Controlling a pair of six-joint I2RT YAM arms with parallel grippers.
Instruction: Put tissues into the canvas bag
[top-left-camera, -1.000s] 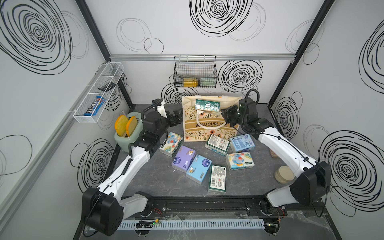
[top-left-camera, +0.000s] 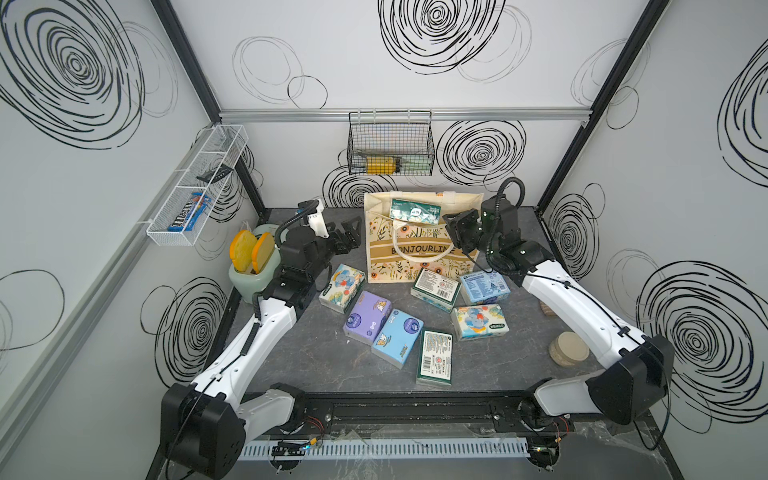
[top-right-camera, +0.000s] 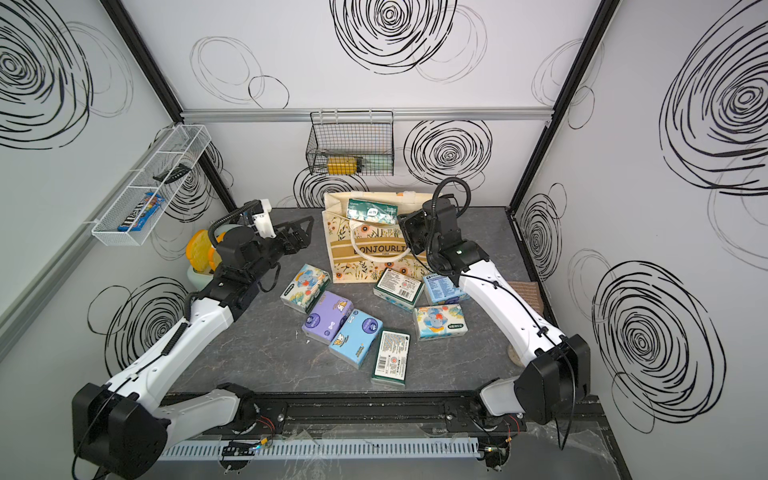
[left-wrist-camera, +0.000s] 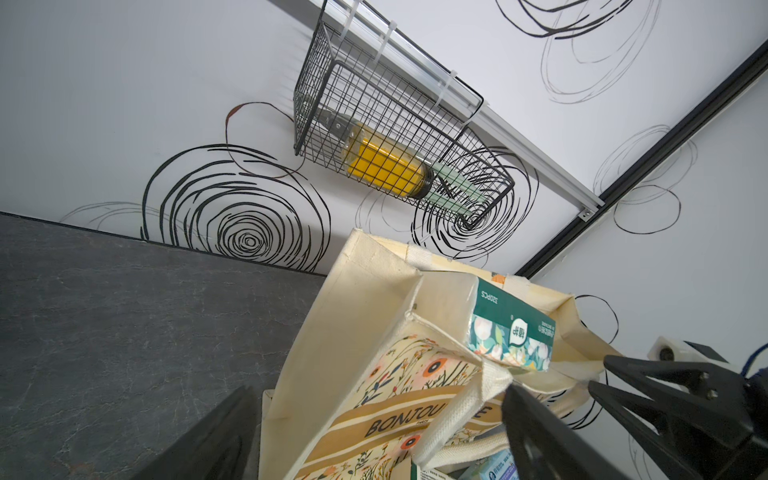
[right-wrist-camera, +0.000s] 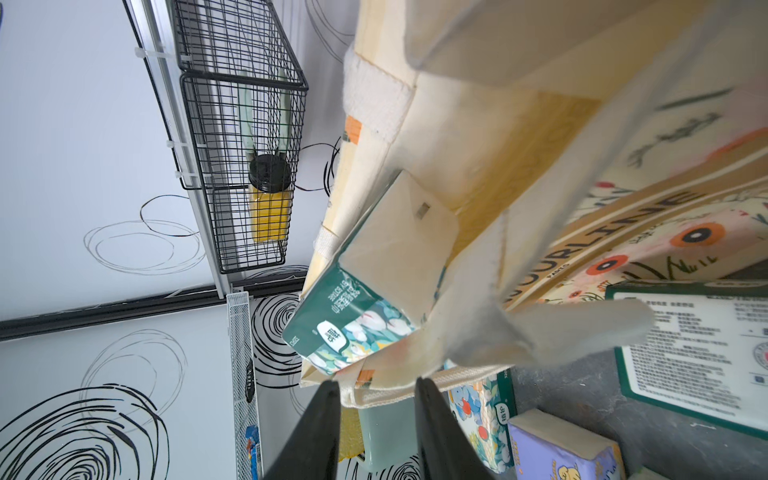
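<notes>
A cream canvas bag (top-left-camera: 384, 264) stands at the back, a green tissue pack (top-left-camera: 414, 211) resting in its mouth behind the looped handle (right-wrist-camera: 560, 320). My left gripper (top-left-camera: 352, 233) is open just left of the bag. My right gripper is part open at the bag's right side, nothing seen gripped between its fingers. Several tissue packs lie in front of the bag, including purple (top-left-camera: 367, 317), blue (top-left-camera: 397, 338), floral (top-left-camera: 343, 288) and white-green (top-left-camera: 435, 357) ones.
A green container with yellow pieces (top-left-camera: 253, 276) stands at the left. A black wire basket (top-left-camera: 390, 140) hangs on the back wall, a white rack (top-left-camera: 184, 224) on the left wall. A round beige object (top-left-camera: 569, 349) sits at the front right.
My right arm has shifted slightly right at the elbow and wrist. My left arm has moved very little; the bag and packs look unchanged.
</notes>
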